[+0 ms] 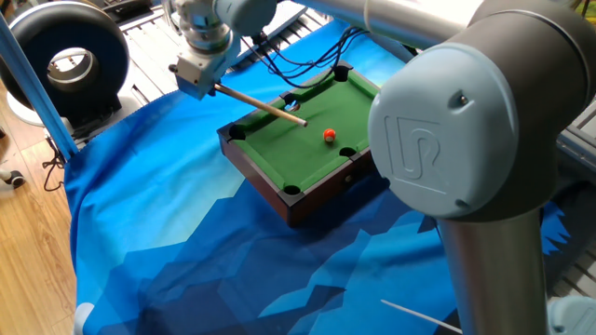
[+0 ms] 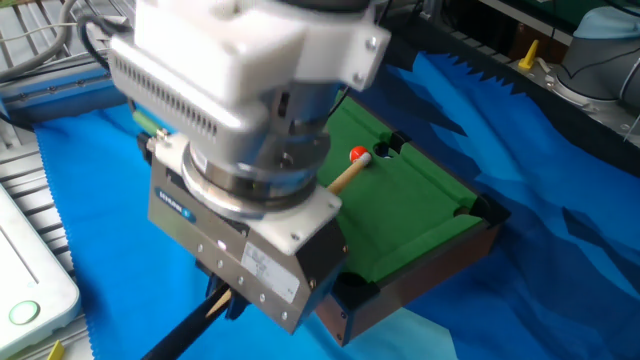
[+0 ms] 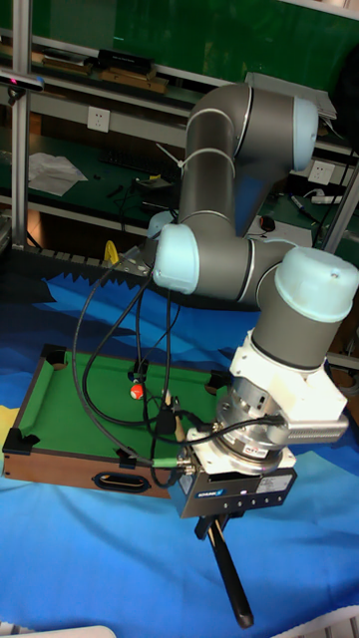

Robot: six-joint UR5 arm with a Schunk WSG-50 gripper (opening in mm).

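Observation:
A wooden cue [image 1: 265, 106] with a dark butt [image 3: 228, 574] is gripped crosswise by my gripper [image 2: 228, 298], which is shut on it. From the gripper, the cue reaches over the green felt of a small pool table [image 1: 284, 154]. A red ball [image 1: 330, 136] rests on the felt. In exterior view 1 a short gap shows between the cue's tip [image 1: 304, 123] and the ball. Exterior view 2 has the tip overlapping the ball's edge, so contact is hard to judge there. My gripper's body hides part of the cue's shaft.
Wooden rails and dark corner pockets [image 1: 291, 190] edge the pool table. Black cables [image 3: 87, 351] hang from my arm over it. Blue cloth [image 1: 168, 205] lies around it, largely clear at the front. A black ring-shaped device [image 1: 70, 60] stands at the left.

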